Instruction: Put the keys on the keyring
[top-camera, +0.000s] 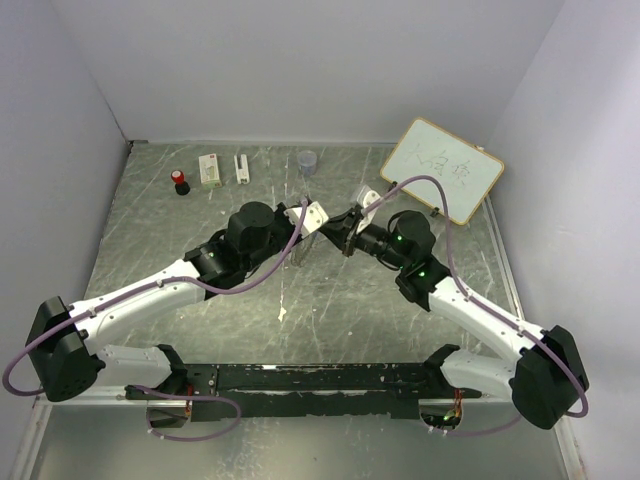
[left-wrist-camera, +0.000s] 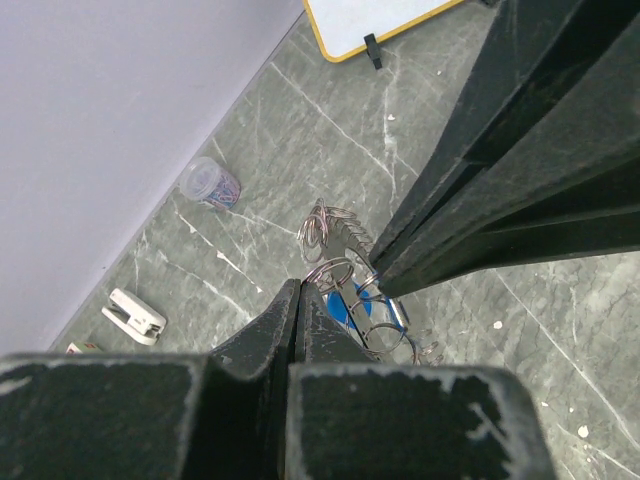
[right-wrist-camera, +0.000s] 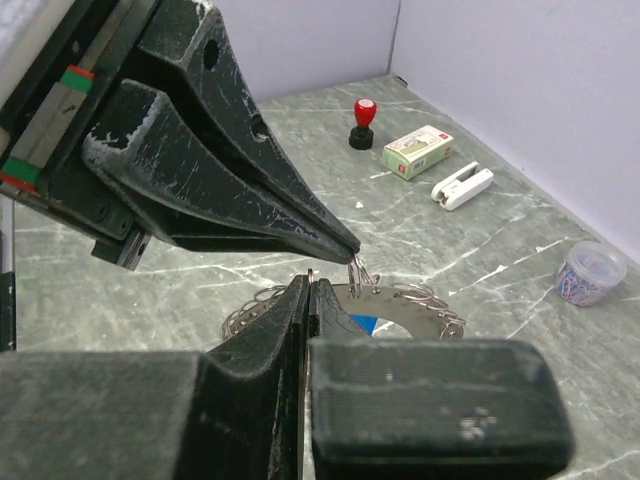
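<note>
Many thin wire loops sit along a flat metal ring, the keyring, which hangs below my left gripper. In the left wrist view the looped wires lie between the two grippers. My left gripper is shut on wire loops at its tips. Close beside it, my right gripper is shut, pointing at the ring; a tiny wire end shows at its tips, but a hold cannot be made out. A blue part shows through the ring. No separate key shape can be told.
A clear tub, a white stapler, a small box and a red-topped stamp stand at the back. A whiteboard stands back right. The front table is free.
</note>
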